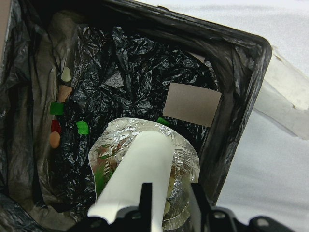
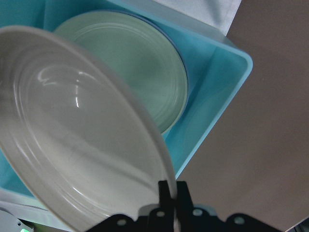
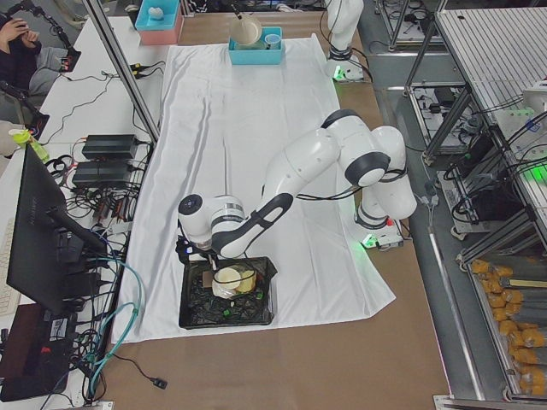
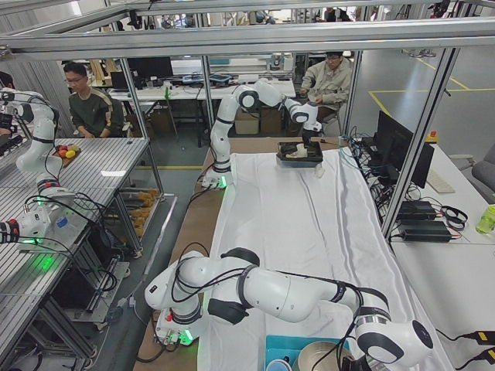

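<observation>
A black-lined bin (image 1: 236,111) holds a foil plate (image 1: 183,159), cardboard (image 1: 192,104) and small coloured scraps. A white cylindrical item (image 1: 140,169) lies across the foil in the left wrist view, extending down between the fingertips of my left gripper; whether they touch it is unclear. The left gripper is low over the bin. At the far end, my right gripper is shut on the rim of a beige bowl (image 2: 82,130), above a blue tub (image 2: 217,92) containing a green plate (image 2: 145,63).
The white cloth (image 3: 231,128) is clear between bin and tub. A pale paper-like piece (image 1: 285,92) lies beside the bin. A monitor (image 3: 38,239) and cables line one side, an aluminium frame the other.
</observation>
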